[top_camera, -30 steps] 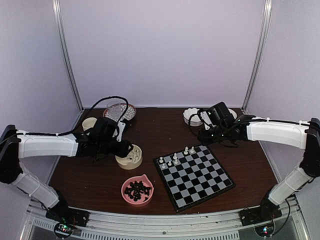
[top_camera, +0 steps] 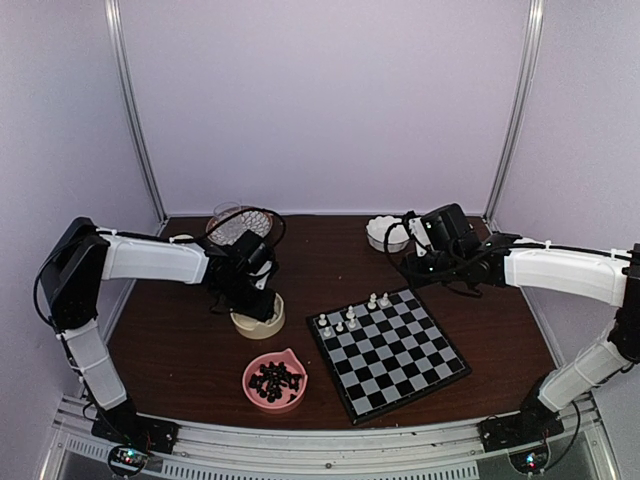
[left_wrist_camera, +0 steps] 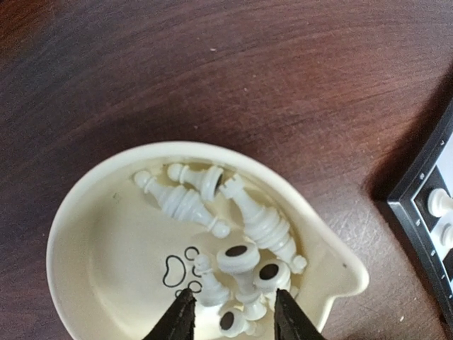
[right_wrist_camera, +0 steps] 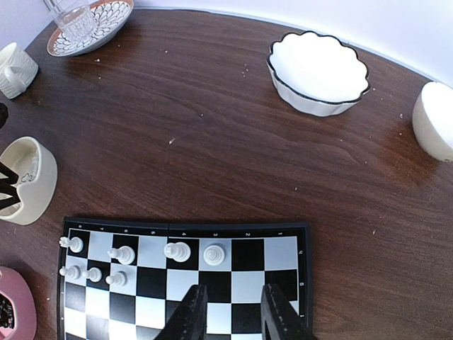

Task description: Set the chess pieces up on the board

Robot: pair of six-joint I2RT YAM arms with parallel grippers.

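White chess pieces (left_wrist_camera: pixel 260 216) lie tumbled in a cream bowl (left_wrist_camera: pixel 85 202), most of them bunched at its near right side in the left wrist view. My left gripper is over the bowl, its fingers apart above this bunch, and I see no piece gripped. The chessboard (top_camera: pixel 395 355) lies on the table with several white pieces (right_wrist_camera: pixel 177 251) upright along its far left part. Beyond the board's far right, my right gripper stands open and empty. Dark pieces (top_camera: pixel 275 380) fill a pink bowl (top_camera: pixel 290 405) left of the board.
A scalloped white bowl (right_wrist_camera: pixel 318 67) and another white bowl (right_wrist_camera: pixel 435 120) stand at the back right. Toward the back left are a patterned plate (right_wrist_camera: pixel 92 46) with a clear glass (right_wrist_camera: pixel 76 21) and a cream cup (right_wrist_camera: pixel 15 69). Bare table separates these from the board.
My left arm has swung rightward, bringing its gripper over the cream bowl and covering much of it. The right arm has shifted slightly to the right. The pieces on the board look unmoved.
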